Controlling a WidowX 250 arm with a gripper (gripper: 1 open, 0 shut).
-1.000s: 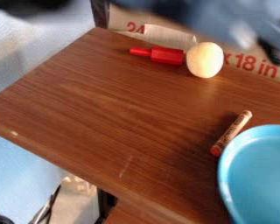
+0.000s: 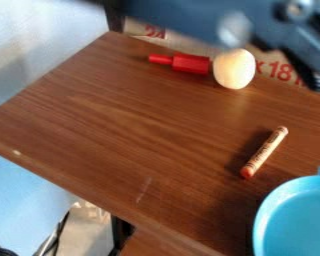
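On the wooden table (image 2: 123, 130) a red rolling pin (image 2: 190, 64) lies at the back, beside a white egg-shaped object (image 2: 234, 69). A crayon-like stick (image 2: 264, 151) with a red tip lies at the right, near a blue plate (image 2: 294, 225) at the lower right corner. My dark arm is blurred across the top right, above the back of the table; its fingertips are not clearly visible, so whether the gripper is open or shut is unclear.
A cardboard box (image 2: 276, 65) stands behind the table's back edge. A pale blue surface lies beyond the left edge. The left and middle of the table are clear.
The arm has shifted across the top right and is blurred. The blue plate sits a little lower and further right than before.
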